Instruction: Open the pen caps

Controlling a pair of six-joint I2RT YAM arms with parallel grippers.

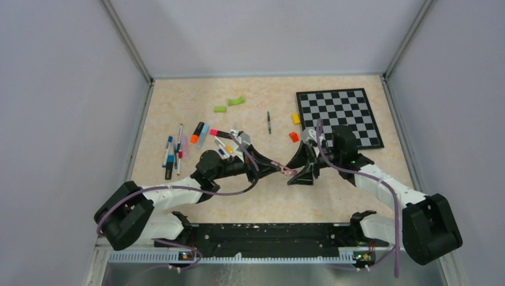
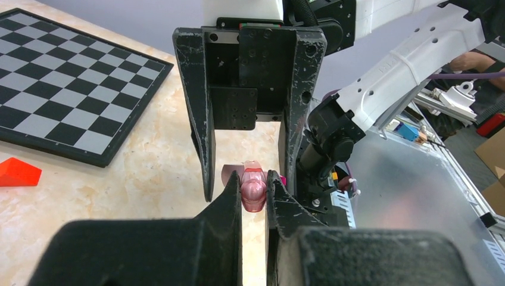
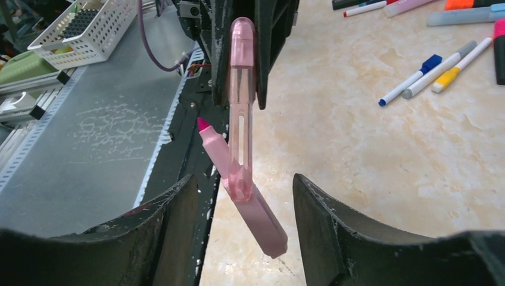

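My left gripper is shut on a clear pink pen piece, which points out towards my right gripper. A solid pink marker piece with a bare magenta tip lies slantwise across the clear piece's outer end; whether they touch, I cannot tell. In the left wrist view, a rounded pink end shows between the left fingers. My right gripper stands open, its two fingers on either side of the pink pieces with gaps to both.
Pens and markers lie at the table's left, a single dark pen further back. A checkered board is at the back right, with orange and yellow blocks beside it. The front middle is clear.
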